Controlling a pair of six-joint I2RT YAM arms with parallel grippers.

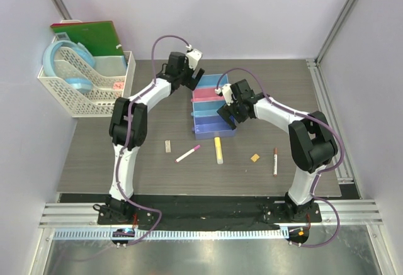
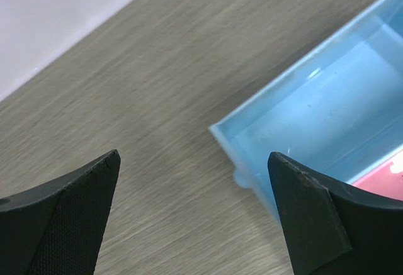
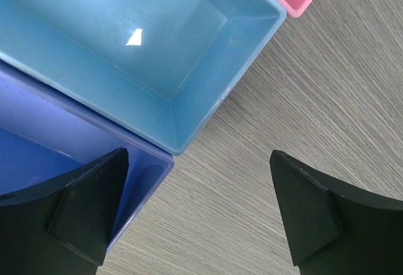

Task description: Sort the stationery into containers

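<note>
Light blue, pink, light blue and dark blue bins stand in a row. The rearmost bin (image 1: 211,80) has its left end near my left gripper (image 1: 192,82). That gripper is open; its left-hand finger (image 2: 75,212) is over bare table, and the bin's corner shows in the gap. At the dark blue bin (image 1: 206,127), my right gripper (image 1: 229,117) is open, with one finger inside and one outside the end wall. Loose on the table are a white eraser (image 1: 167,146), pink-capped marker (image 1: 187,153), yellow stick (image 1: 218,151), orange-yellow block (image 1: 255,158) and dark-capped marker (image 1: 275,162).
At the back left a white basket (image 1: 88,106) holds blue headphones (image 1: 50,55), a green board (image 1: 94,36) and other items. The pink bin (image 1: 204,95) and front light blue bin (image 1: 206,107) appear empty. Front table area is mostly clear.
</note>
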